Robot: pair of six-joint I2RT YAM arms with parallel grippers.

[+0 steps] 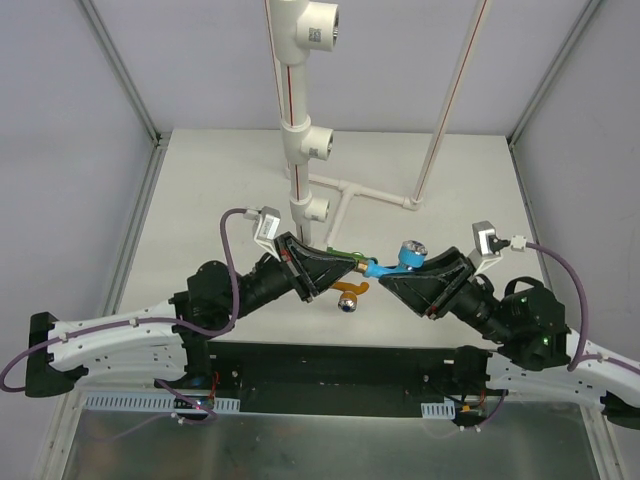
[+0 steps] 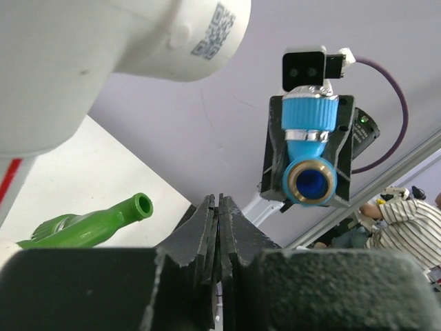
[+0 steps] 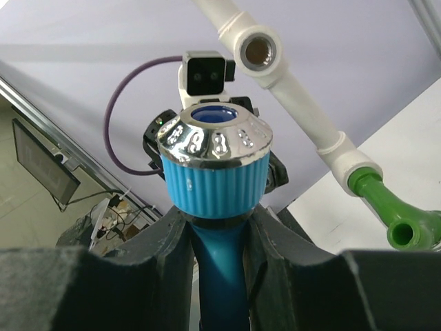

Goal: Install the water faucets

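Observation:
My right gripper [image 1: 398, 278] is shut on the blue faucet [image 3: 219, 186], whose silver-capped knob stands up above the fingers. In the left wrist view the brass-threaded end of that blue faucet [image 2: 309, 181] faces the camera, up and right of my left fingertips. My left gripper is shut with its fingers together, nothing between them and the faucet outside. A green faucet [image 2: 89, 224] sits on the second-lowest pipe outlet. White pipe outlets [image 1: 317, 142] run up the standing pipe, the middle and upper ones bare.
An orange faucet [image 1: 348, 297] with a silver knob sits low on the standing pipe, below the arms. The standing pipe [image 1: 294, 100] is close beyond the left gripper. Table room is free at left and right.

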